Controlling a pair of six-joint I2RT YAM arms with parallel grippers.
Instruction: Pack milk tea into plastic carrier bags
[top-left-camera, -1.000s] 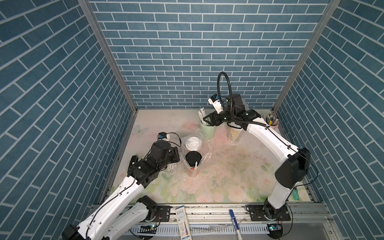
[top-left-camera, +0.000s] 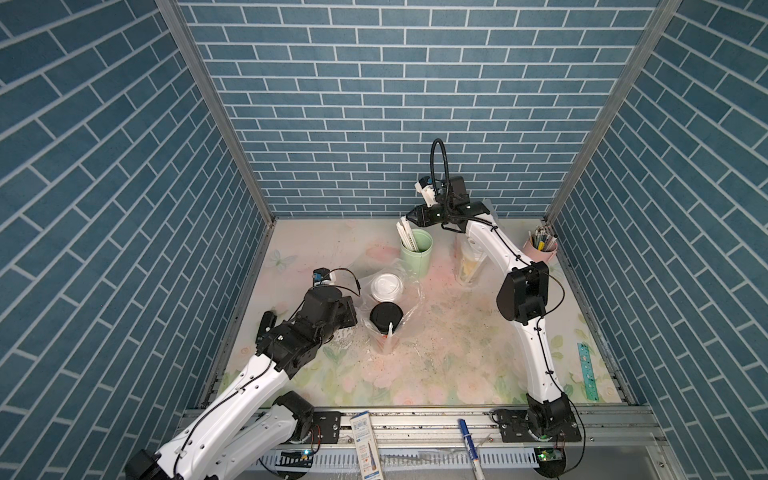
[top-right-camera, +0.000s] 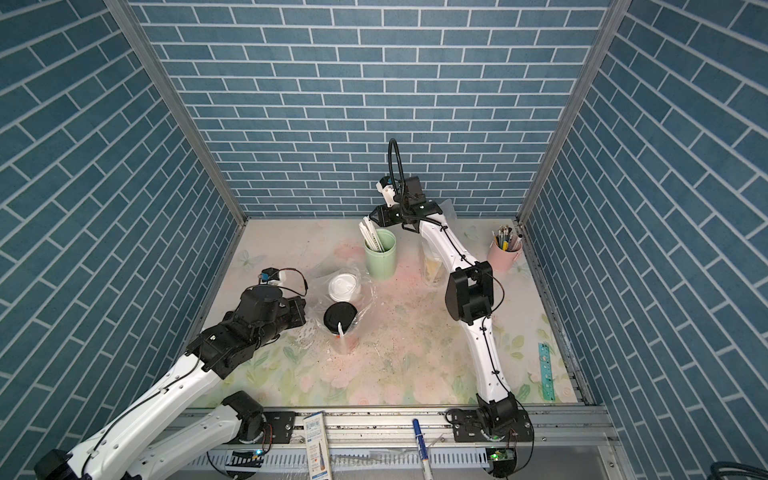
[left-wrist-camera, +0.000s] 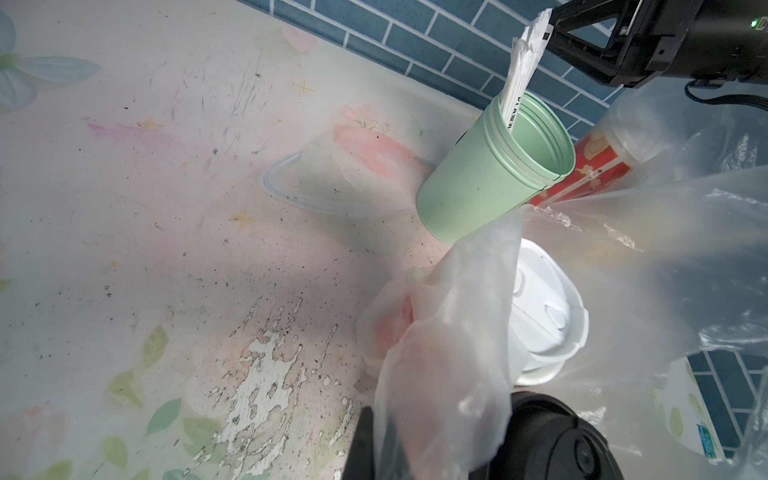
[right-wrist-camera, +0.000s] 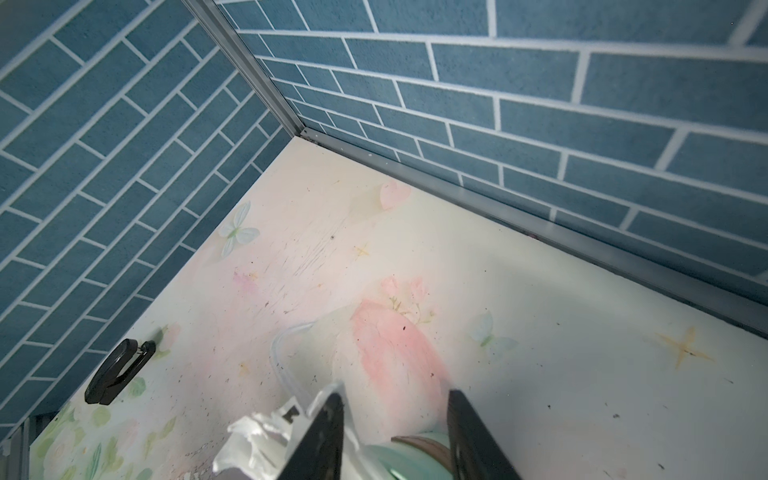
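Note:
A clear plastic bag (top-left-camera: 412, 308) stands around two milk tea cups, one with a white lid (top-left-camera: 387, 286), one with a black lid (top-left-camera: 386, 315). A white wrapped straw (top-right-camera: 341, 328) pokes up beside the black lid. At the bag's left edge my left gripper (top-left-camera: 352, 310) is shut; the film (left-wrist-camera: 452, 360) runs between its fingers in the left wrist view. Behind the bag, a green cup (top-left-camera: 416, 257) holds white wrapped straws (top-left-camera: 406, 233). My right gripper is above this cup, part open, with the straws against its left finger and nothing gripped.
Another drink (top-left-camera: 469, 265) in clear plastic stands right of the green cup, under the right arm. A pink pen cup (top-left-camera: 541, 249) is at the back right, a teal ruler (top-left-camera: 588, 372) at the front right. The table's front middle is clear.
My right gripper has gone up and back over the green cup, and its arm has straightened inward. The straws now lean left in a tighter clump. The left arm has barely shifted.

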